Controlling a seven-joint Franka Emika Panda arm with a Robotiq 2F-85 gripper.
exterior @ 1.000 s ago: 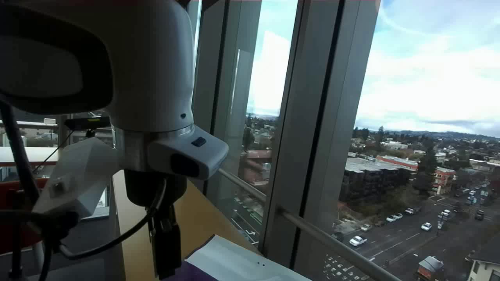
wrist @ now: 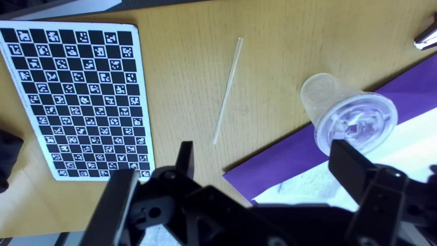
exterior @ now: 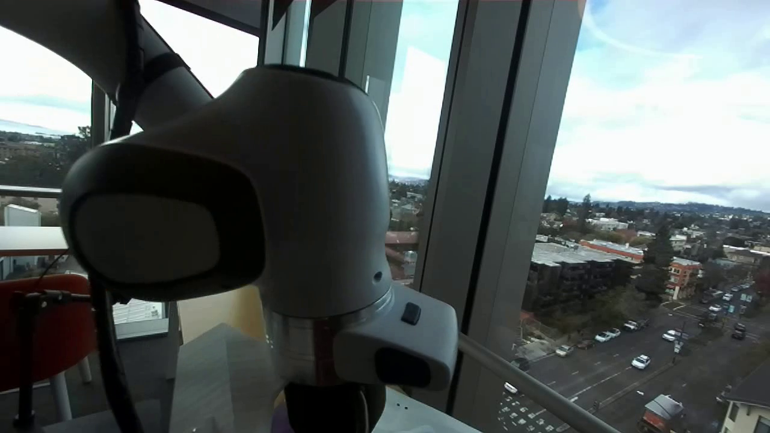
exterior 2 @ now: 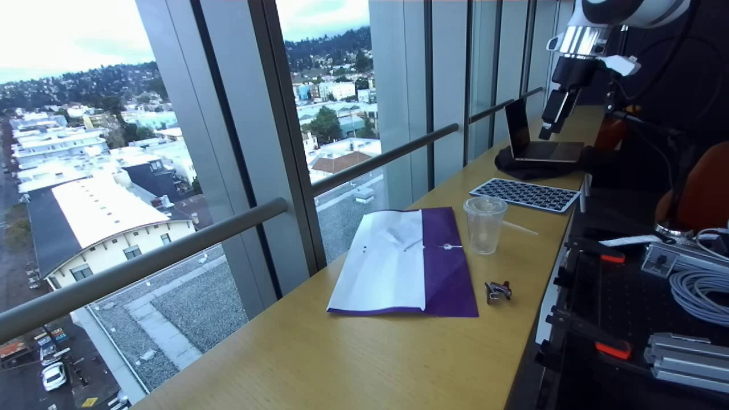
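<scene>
My gripper is open, its two fingers wide apart with nothing between them. In the wrist view it hangs over the wooden desk. A clear lidded plastic cup (wrist: 329,98) stands upright beyond the right finger, beside the purple folder (wrist: 278,166) with white paper. A thin pale straw (wrist: 227,90) lies on bare wood between the cup and the checkered board (wrist: 88,102). In exterior view 2 the gripper (exterior 2: 552,126) appears high, in front of the open laptop (exterior 2: 547,150), well apart from the cup (exterior 2: 483,229). Exterior view 1 cuts off the fingers.
A small dark metallic clip (exterior 2: 498,291) rests near the folder's right edge. The window rail (exterior 2: 383,160) runs along the desk's far side. Black clamps with red levers (exterior 2: 613,349) line the other edge. The desk's near end is clear.
In exterior view 1 the arm has moved right and lower in the picture, and its wrist has turned.
</scene>
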